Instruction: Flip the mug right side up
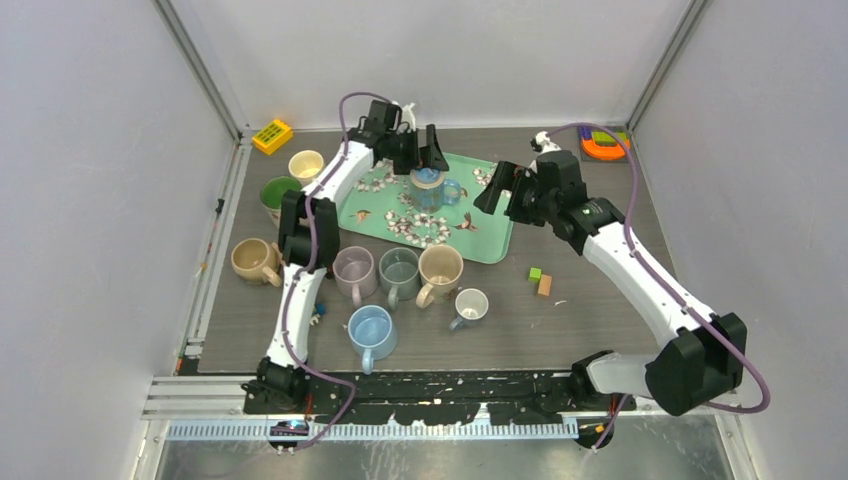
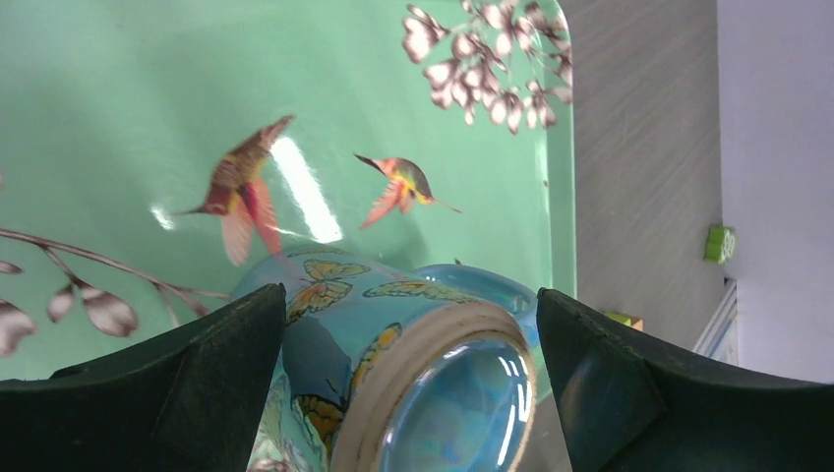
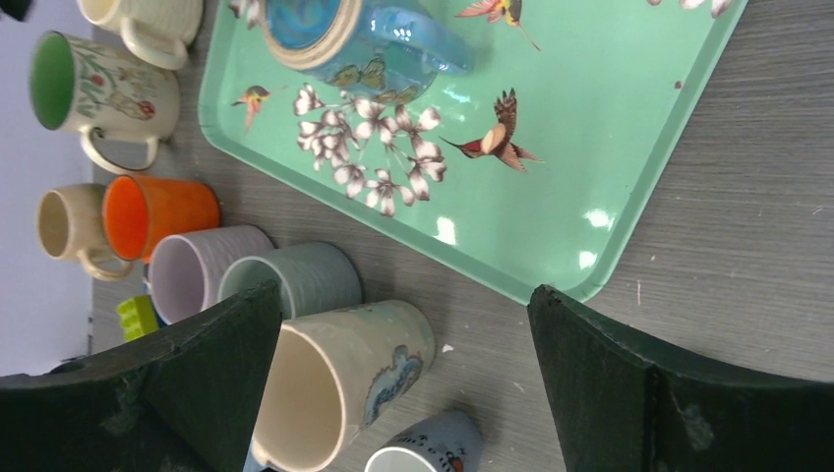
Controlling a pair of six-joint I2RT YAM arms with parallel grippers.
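Observation:
The blue butterfly mug (image 1: 427, 195) lies on the green tray (image 1: 489, 241), its pale base ring visible in both wrist views and its handle (image 3: 433, 49) to one side. My left gripper (image 1: 420, 160) is over the mug, open, with the mug (image 2: 344, 364) between and below its fingertips in the left wrist view; whether they touch it I cannot tell. My right gripper (image 1: 498, 190) hangs open above the tray's right part, nothing between its fingers.
Several mugs stand along the tray's front and left, including a cream mug (image 1: 440, 270) and a blue mug (image 1: 371, 330). Small blocks (image 1: 544, 285) lie right of them. The right side of the table is fairly clear.

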